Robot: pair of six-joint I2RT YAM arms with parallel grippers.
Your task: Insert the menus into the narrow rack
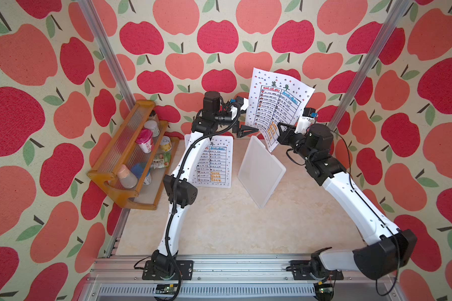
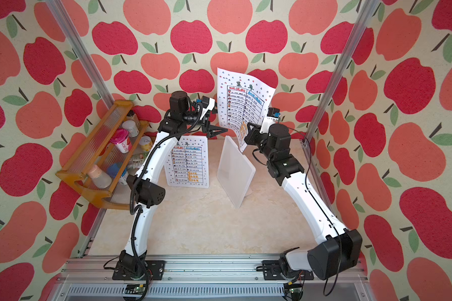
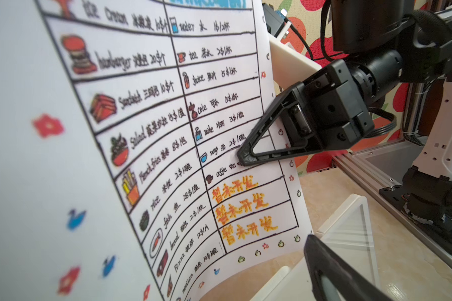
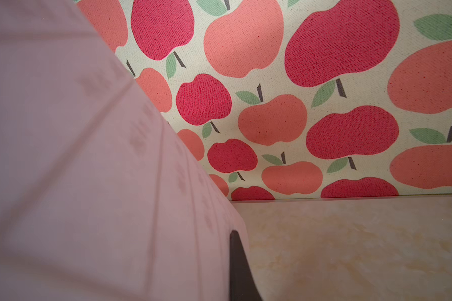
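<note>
A curved paper menu (image 1: 271, 95) is held up at back centre by my right gripper, shut on it near the lower half of its right column; its back fills the left of the right wrist view. Below it stands the white rack (image 1: 261, 170), a leaning panel. My left gripper (image 1: 248, 129) is open at the left edge of the menu, above the rack, with the paper between its fingers; one black finger shows at lower right in the left wrist view. A second menu (image 2: 195, 165) is at back left, partly behind my left arm.
A wooden shelf (image 1: 116, 150) with cups, jars and packets stands at the left wall. The front of the table (image 1: 241, 230) and the area right of the rack are largely clear, beneath the right arm.
</note>
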